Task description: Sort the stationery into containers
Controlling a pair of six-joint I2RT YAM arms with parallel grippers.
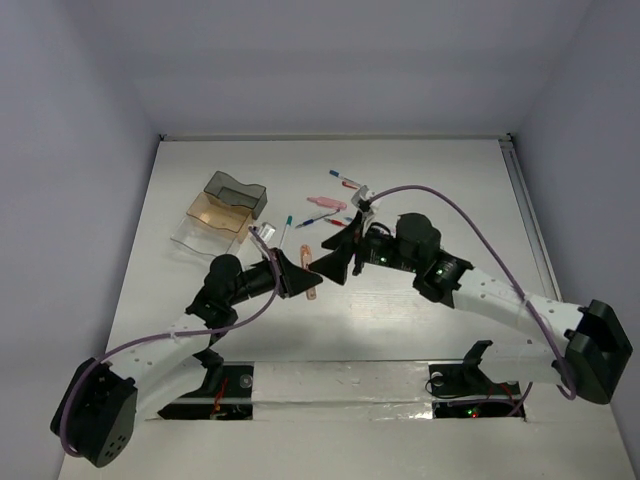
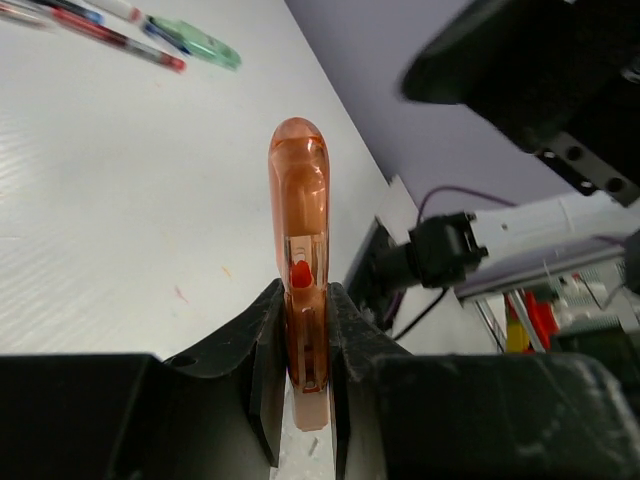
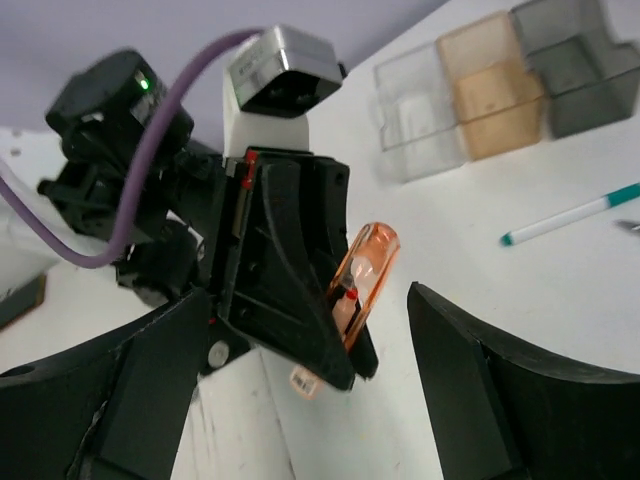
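Note:
An orange translucent utensil (image 2: 303, 200), see-through with a red spot inside, stands upright between the fingers of my left gripper, which is shut on it. From the right wrist view the same orange piece (image 3: 368, 262) slants out of the left gripper. My right gripper is open and empty, with the left fingers and the orange piece just beyond its gap. Three joined containers, one clear (image 3: 420, 115), one amber (image 3: 495, 100) and one dark grey (image 3: 585, 90), sit at the table's left. A teal-capped white marker (image 3: 570, 216) lies near them.
Several pens lie mid-table, among them a pink piece (image 1: 327, 203), a blue pen (image 1: 318, 218) and a blue-capped marker (image 1: 345, 177). A green piece (image 2: 200, 42) lies by a red marker (image 2: 120, 38). The table's front (image 1: 390, 330) is clear.

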